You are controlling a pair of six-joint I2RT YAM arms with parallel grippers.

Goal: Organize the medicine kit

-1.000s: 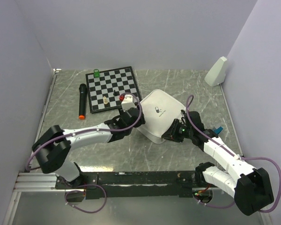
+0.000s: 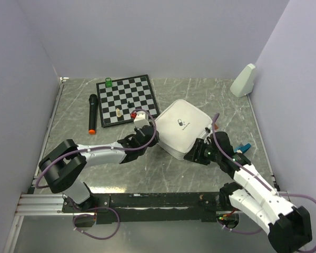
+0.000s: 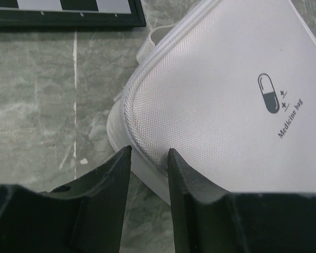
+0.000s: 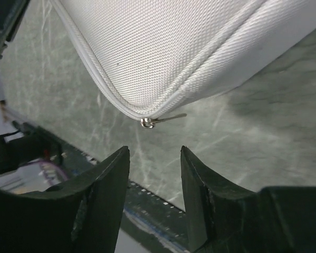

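Observation:
The white mesh medicine bag (image 2: pixel 179 126) lies closed at the centre, its pill logo (image 3: pixel 268 94) on top. My left gripper is part open over the bag's lower-left edge; whether fabric is between its fingertips is unclear. My right gripper stands open at the bag's near-right corner, just below a metal zipper pull (image 4: pixel 147 122), with nothing seen between its fingers.
A chessboard (image 2: pixel 121 89) with small items lies behind at left, a black cylinder with orange end (image 2: pixel 92 113) beside it. A white object (image 2: pixel 243 79) stands back right, a blue item (image 2: pixel 244 148) right of the bag.
My left gripper has shifted slightly left. The bag has moved slightly right. My right gripper has moved slightly right, and its arm has changed pose.

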